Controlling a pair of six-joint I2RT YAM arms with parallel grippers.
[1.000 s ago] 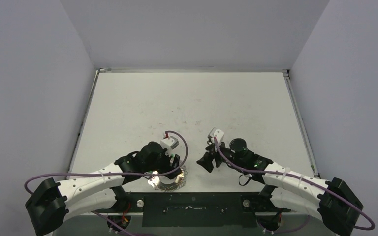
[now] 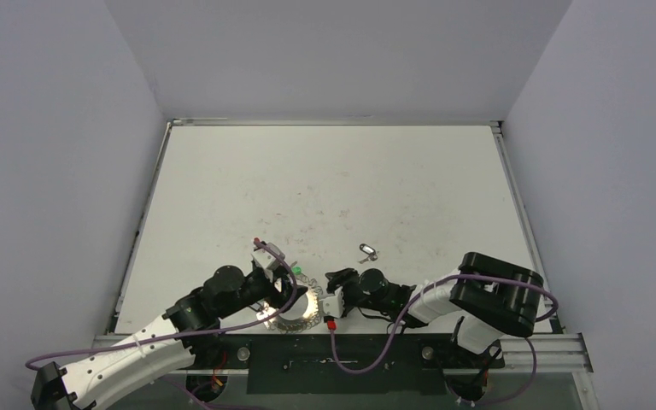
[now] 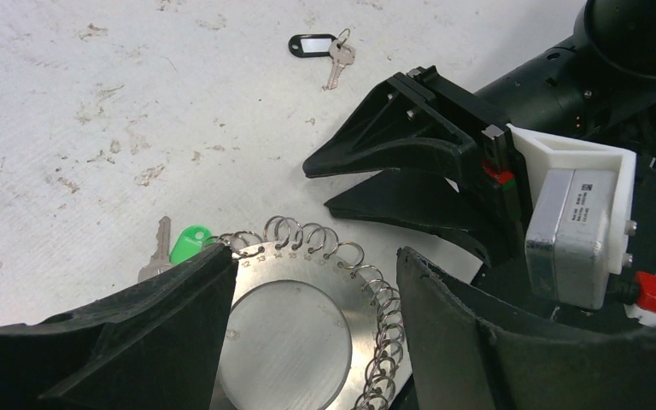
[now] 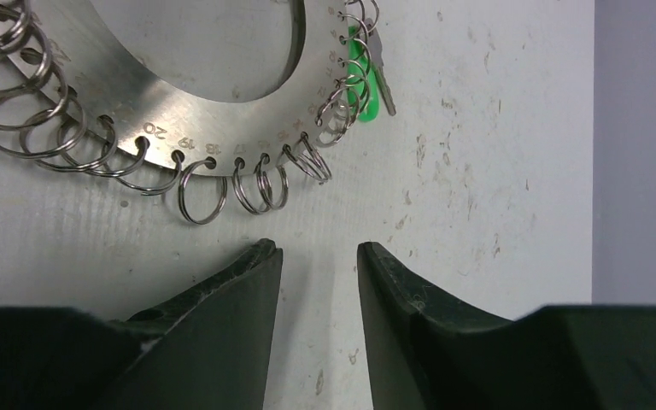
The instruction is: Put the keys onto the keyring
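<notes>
A metal ring plate (image 3: pixel 344 325) with numbered holes and small split rings lies flat at the front, under my left gripper, which stands open above it. My right gripper is open beside the plate's rings, low over the table, with nothing between its fingers; in the left wrist view it reaches in from the right. A key (image 3: pixel 164 241) and a green tag (image 3: pixel 190 243) lie at the plate's far edge. A second key (image 3: pixel 340 56) with a black tag (image 3: pixel 307 44) lies farther back, behind the right gripper.
The white table (image 2: pixel 325 188) is clear across its back and middle. Walls stand on the left, right and back. Both arms sit close together at the front, cables looping over them.
My right gripper has swung round toward the ring plate and moved left and forward. My left arm has drawn back leftward from where it was a second ago.
</notes>
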